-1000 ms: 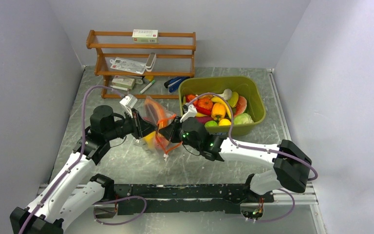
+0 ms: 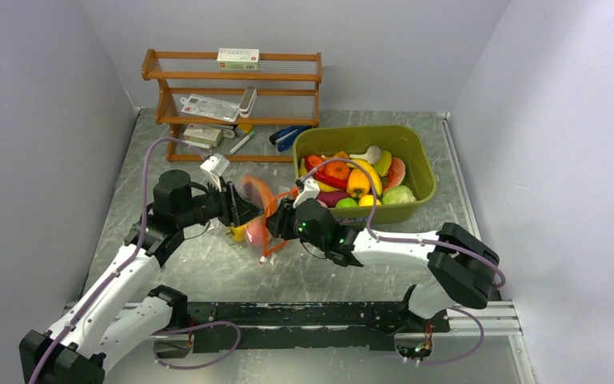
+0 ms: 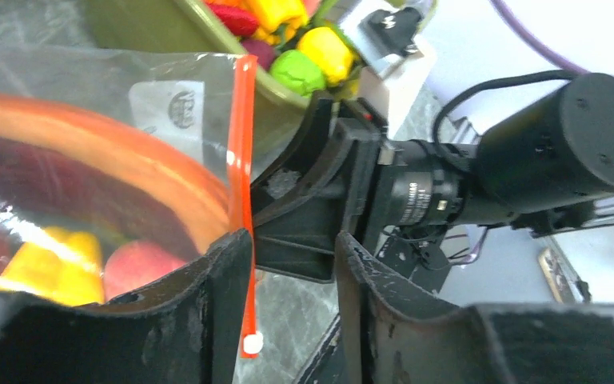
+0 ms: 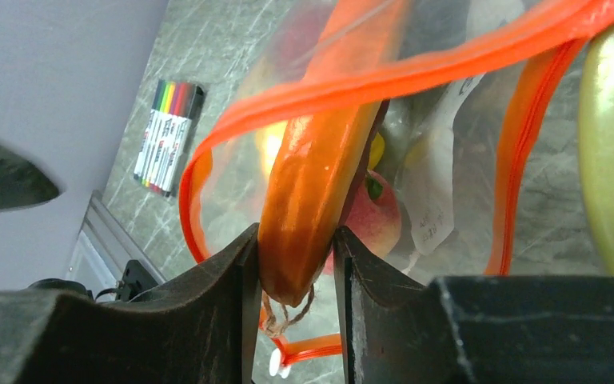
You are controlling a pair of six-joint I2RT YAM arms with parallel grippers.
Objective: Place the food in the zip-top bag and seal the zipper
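The clear zip bag [image 2: 248, 188] with an orange zipper edge [image 3: 241, 144] stands between my two arms, its mouth spread toward the right arm. A long carrot [image 4: 320, 176] lies partly inside it, above a peach [image 4: 376, 220] and something yellow [image 3: 52, 264]. My right gripper has its fingers at the bag's mouth, on either side of the carrot's lower end; whether they press on it is unclear. My left gripper is open, with the zipper edge running close by its left finger. Between its pads no food shows.
A green bin [image 2: 416, 204] of play food stands right of the bag, close to the right gripper. Behind is a wooden rack [image 2: 240, 124]. Colored markers [image 4: 168, 132] lie on the table. The front right of the table is clear.
The bag's mouth has spread wider, with the orange edges farther apart. The carrot's top has shifted, and the left gripper has moved slightly right and the right arm's elbow slightly left.
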